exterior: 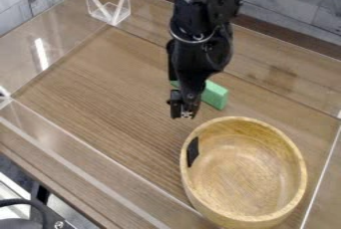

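Note:
My gripper [186, 102] hangs over the middle of the wooden surface, pointing down, above and to the left of a round tan bowl [253, 193]. A green block [213, 95] lies just behind the gripper, partly hidden by it. Whether the fingers are open or shut is hard to make out against the dark arm.
A clear-sided wire or plastic holder [110, 4] stands at the back left. A small pale object [4, 98] sits at the left edge. The left half of the wooden surface [94, 104] is mostly bare.

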